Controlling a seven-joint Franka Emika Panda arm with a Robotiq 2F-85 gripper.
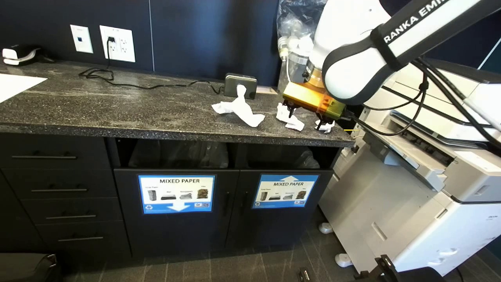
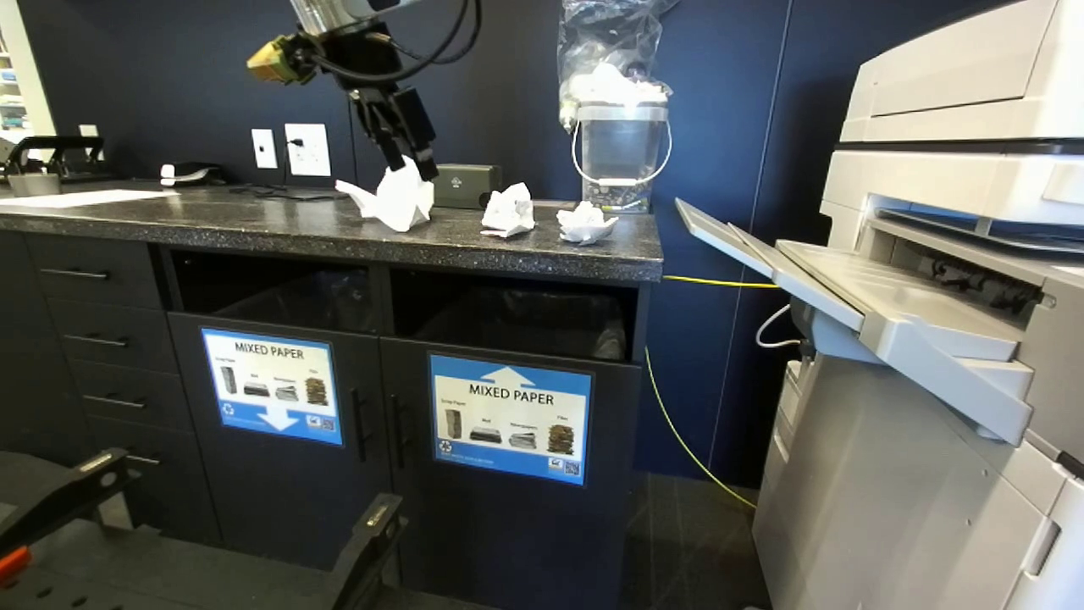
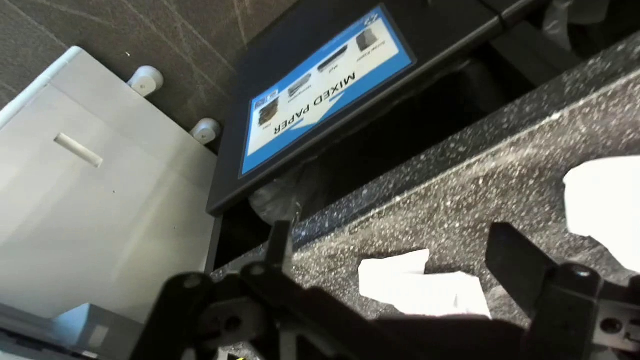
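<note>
Three crumpled white papers lie apart on the dark speckled counter: a large left paper, a middle paper and a smaller right paper. My gripper points down above the counter's right part, its fingers overlapping the middle and right papers in exterior view 1. Over in exterior view 2, the gripper appears over the left paper. The wrist view has the fingers wide open, with a crumpled paper below the gap and nothing held. Which paper that is, I cannot tell.
Under the counter are two bin openings, left and right, above "Mixed Paper" signs. Behind the papers stand a small dark box and a clear bucket. The printer is at right. The counter's left stretch is mostly clear.
</note>
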